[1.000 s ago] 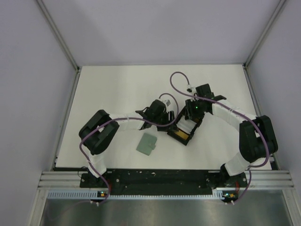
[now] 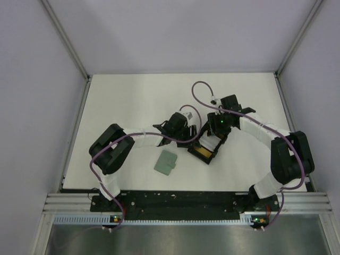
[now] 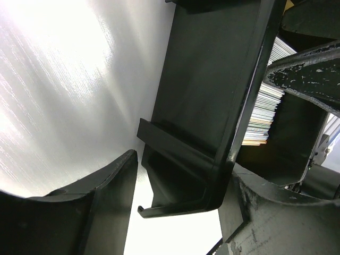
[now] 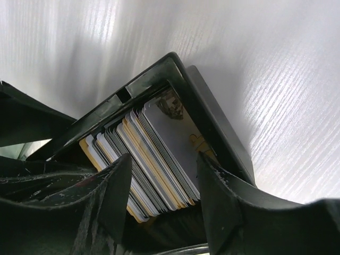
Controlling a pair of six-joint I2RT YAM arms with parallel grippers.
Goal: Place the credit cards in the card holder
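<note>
The black card holder (image 2: 200, 155) lies tilted on the table, with a row of cards (image 2: 210, 141) standing in it. In the right wrist view the cards (image 4: 151, 159) are packed edge-up, the end one showing its face. My right gripper is open over them, nothing clamped between its fingers. My left gripper is part open at the holder's side wall (image 3: 207, 79), one finger outside the wall and the other on the inner side. In the right wrist view, the left fingers (image 4: 32, 117) show at the left edge.
A grey-green flat piece (image 2: 166, 162) lies on the white table, left of the holder and in front of the left arm. Behind and to the right of the holder, the table is bare. Both grippers are close together over the holder.
My right gripper's fingers have shifted slightly left over the holder. The holder and cards have moved very little, and the left arm looks the same.
</note>
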